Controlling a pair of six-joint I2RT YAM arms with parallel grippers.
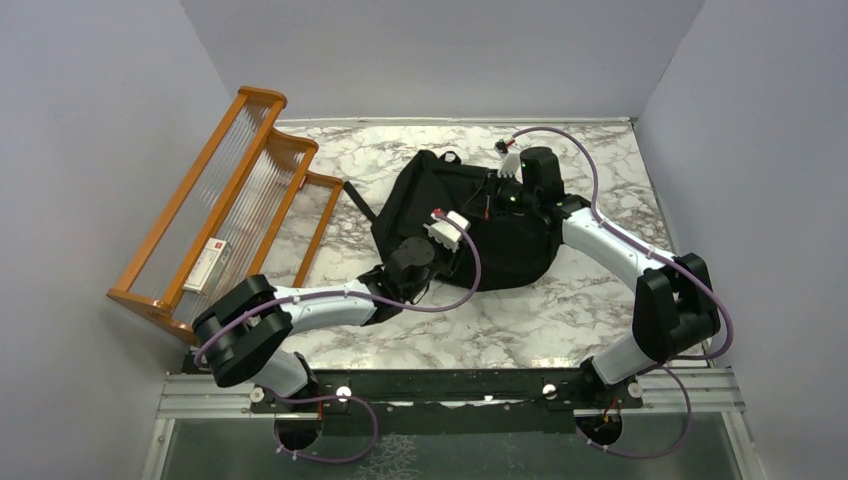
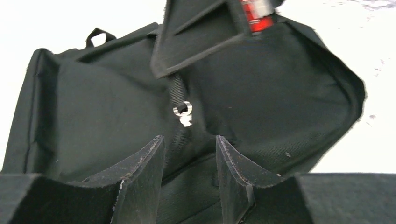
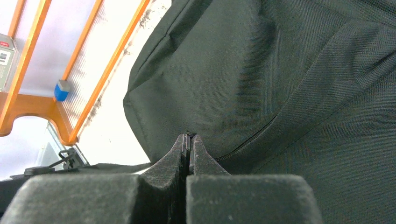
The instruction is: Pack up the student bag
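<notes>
The black student bag (image 1: 510,250) lies on the marble table beneath both arms. In the left wrist view, a metal zipper ring (image 2: 182,108) with a small pale piece rests on its dark fabric. My left gripper is part open just in front of that ring, with nothing held between its fingers. Above, the other arm's dark fingertip covers the end of the zipper band (image 2: 176,88). My right gripper is shut, and a dark bit of the bag's edge shows at its tips, where the zipper seam (image 3: 247,140) begins.
At the left, a wooden rack (image 1: 230,200) with clear ribbed panels holds a white box (image 1: 206,265). A blue item (image 3: 61,90) sits on the rack in the right wrist view. Bare marble (image 1: 500,340) lies in front of the bag. Both arms are close together above it.
</notes>
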